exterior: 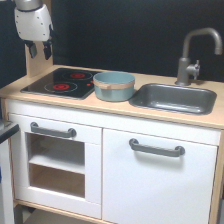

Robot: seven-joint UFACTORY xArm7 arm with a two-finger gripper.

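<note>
A toy kitchen fills the view. A teal pot rests on the wooden counter between the black hob and the sink. My gripper hangs high at the upper left, above and behind the hob's left end, apart from the pot. Its dark fingers are spread against the light wooden panel, so it is open.
The steel sink with a tall tap takes the counter's right side. Below are a white open cubby and a cabinet door with grey handles. A dark wall stands behind.
</note>
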